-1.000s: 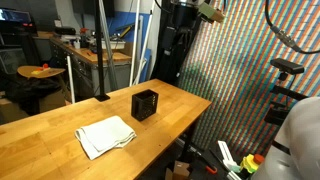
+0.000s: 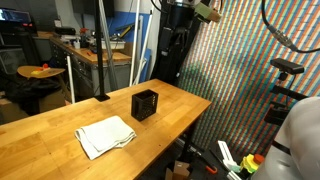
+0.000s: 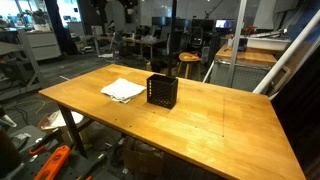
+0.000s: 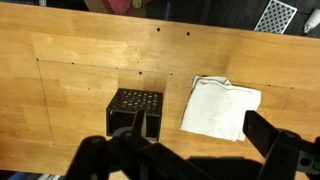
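A white cloth [image 2: 105,136] lies folded flat on the wooden table, and a black mesh box [image 2: 144,105] stands near it. From above, the wrist view has the box [image 4: 136,104] at left of centre, partly covered by one finger, and the cloth [image 4: 220,108] at right. My gripper is open, its fingers wide apart with nothing held between them. It hangs well above the table, touching neither thing. In exterior view 2, the cloth [image 3: 123,90] and the box [image 3: 162,90] sit apart on the tabletop.
Much of the wooden table [image 3: 225,125] is bare, especially beyond the box on the side away from the cloth. An upright pole [image 2: 102,50] rises at the table's back edge. Cables hang around the arm.
The arm has shifted only slightly high over the table. Box and cloth have stayed where they were.
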